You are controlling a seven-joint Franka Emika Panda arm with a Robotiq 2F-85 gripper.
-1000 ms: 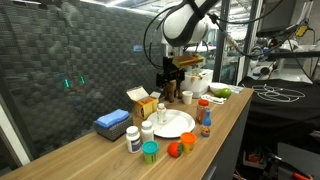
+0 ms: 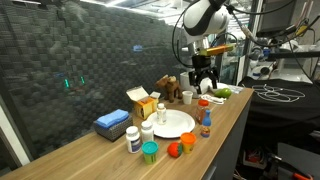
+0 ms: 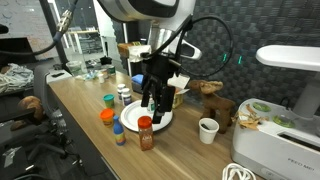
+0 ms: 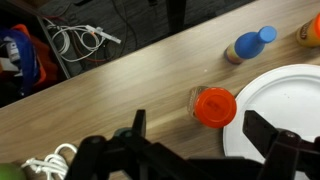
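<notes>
My gripper is open and points down over a jar with an orange-red lid. In the wrist view the lid shows in the gap, nearer the right finger, with nothing clasped. Exterior view 1 has the gripper above the same red-lidded jar, apart from it. The jar stands upright on the wooden table beside the white plate. Close by is a small blue bottle, also upright.
An orange cup, a red ball-like item and a green-topped jar line the front edge. A white mug and a brown toy animal stand behind. White cable lies off the table.
The gripper has moved right in exterior view 1, from above the plate area to above the red-lidded jar. The table items have not moved.
</notes>
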